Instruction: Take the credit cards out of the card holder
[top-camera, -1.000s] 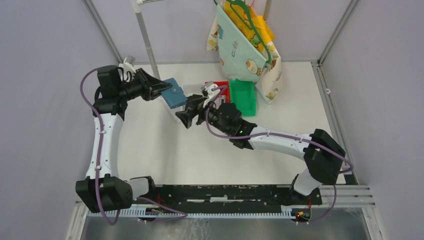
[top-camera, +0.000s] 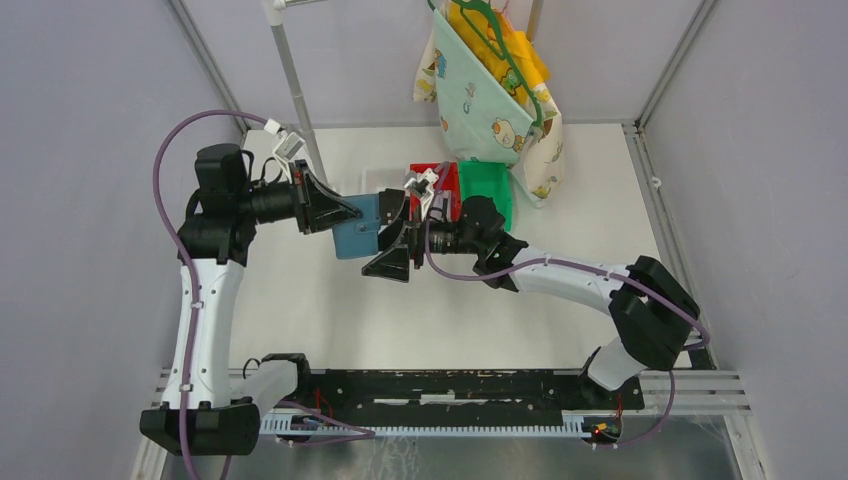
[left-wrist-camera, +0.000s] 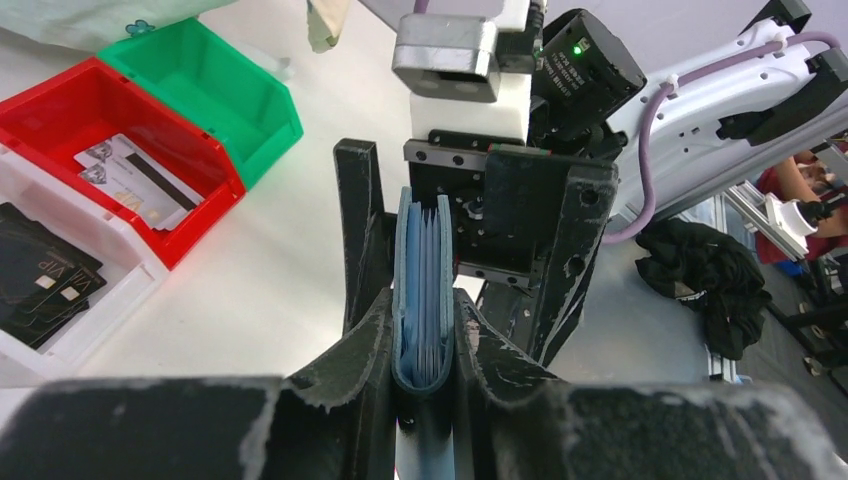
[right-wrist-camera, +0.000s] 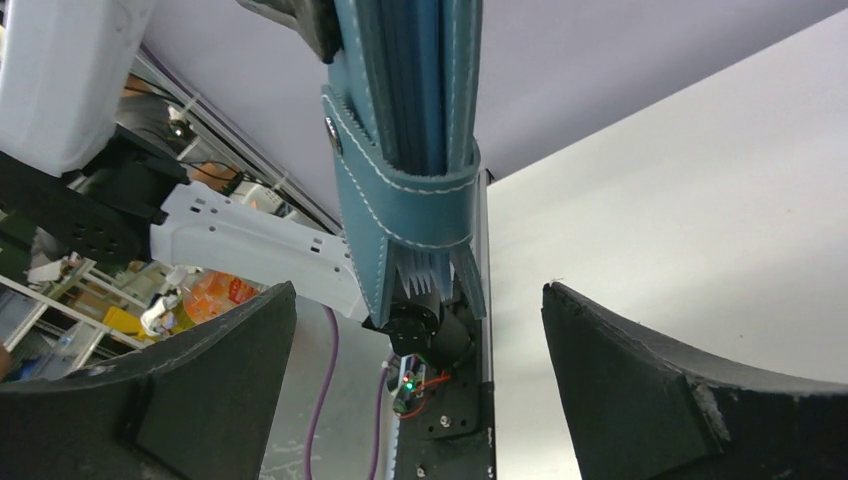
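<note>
The blue leather card holder hangs above the middle-left of the table, with my left gripper shut on it. In the left wrist view the holder appears edge-on, its several inner sleeves packed between two covers. Whether cards remain inside those sleeves is hard to tell. My right gripper is open, facing the holder's free end. In the right wrist view its fingers stand wide apart on either side of the snap-strap end of the holder, without touching it.
A red box holds a pale card, and a white box holds several black cards. The green box looks empty. A fabric bag hangs at the back. The table's right side is clear.
My left gripper has carried the holder right and toward the front, turning it straighter. The right gripper has moved slightly forward and its fingers now stand wider.
</note>
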